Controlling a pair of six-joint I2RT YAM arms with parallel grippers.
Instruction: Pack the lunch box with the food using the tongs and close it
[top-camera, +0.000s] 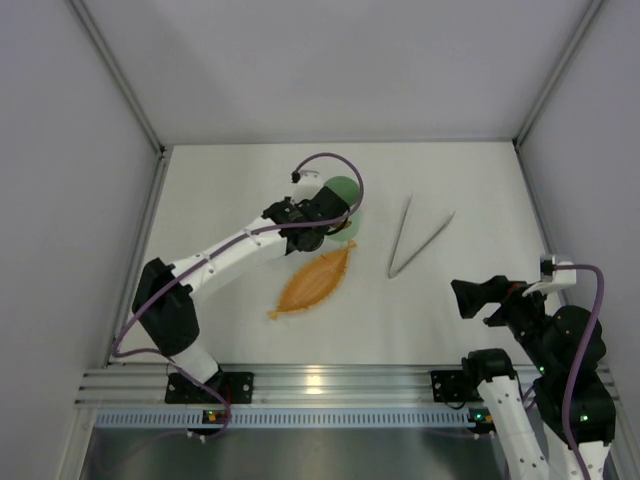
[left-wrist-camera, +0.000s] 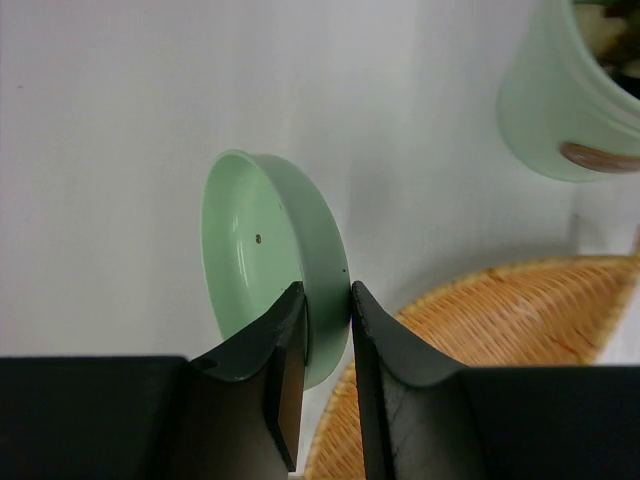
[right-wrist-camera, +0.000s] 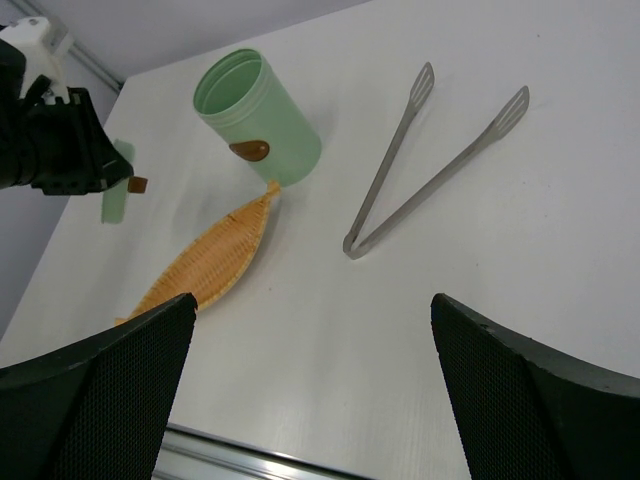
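My left gripper is shut on the edge of a round, pale green lid, which hangs tilted above the table; the arm covers it in the top view, but the lid (right-wrist-camera: 115, 200) shows at the left of the right wrist view. A green cylindrical container with a brown tab stands upright and uncovered, with dark and pale contents visible in the left wrist view. The oval woven basket (right-wrist-camera: 212, 258) lies just in front of it and looks empty. Off the table's front right corner, my right gripper is open and empty.
Metal tongs (right-wrist-camera: 383, 168) lie spread in a V to the right of the container. The right part of the white table (top-camera: 480, 320) is clear, as is its back left. Metal rails (top-camera: 330, 385) run along the front edge.
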